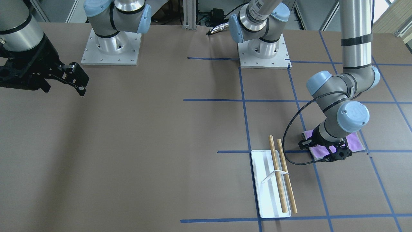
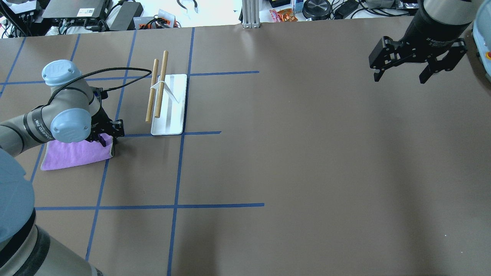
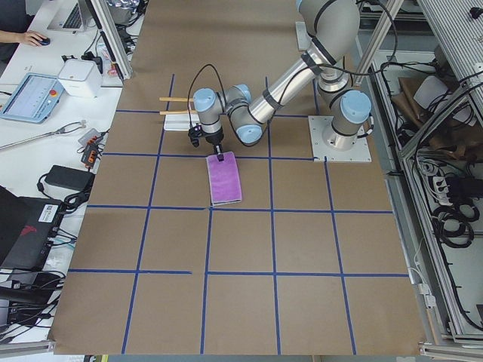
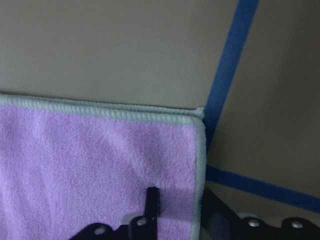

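A folded purple cloth with a grey hem (image 4: 90, 155) lies flat on the taped table (image 1: 154, 147). My gripper is low over its edge, one finger above the purple face and the other at the hemmed side; whether it touches or grips the cloth I cannot tell. In the top view the cloth (image 2: 73, 154) is partly hidden under the wrist. Beside it is a white tray (image 1: 264, 197) with two wooden sticks (image 1: 281, 193) on a white holder.
A second black gripper (image 2: 414, 59) hangs at the top right of the top view. Other arm bases (image 1: 112, 58) stand at the back. The middle of the table is bare, with blue tape lines.
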